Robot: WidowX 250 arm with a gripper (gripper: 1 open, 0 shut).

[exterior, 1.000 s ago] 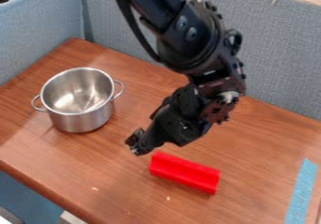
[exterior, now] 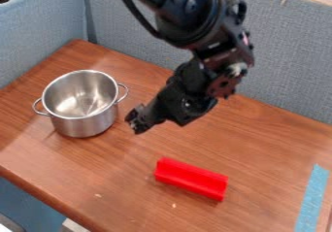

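Observation:
The black robot arm hangs from the top centre, its gripper (exterior: 158, 116) low over the wooden table, just right of a steel pot (exterior: 81, 114) with two handles and above and behind a red block (exterior: 191, 178). The pot looks empty. Whether the fingers are open or shut is hard to tell from this view, and nothing is clearly visible between them.
A light blue strip (exterior: 310, 199) lies at the right edge of the table. Grey and blue padded walls line the back and left. The front-left and right middle of the table are clear.
The arm and gripper have risen and moved back, away from the red block. The pot and block have not moved.

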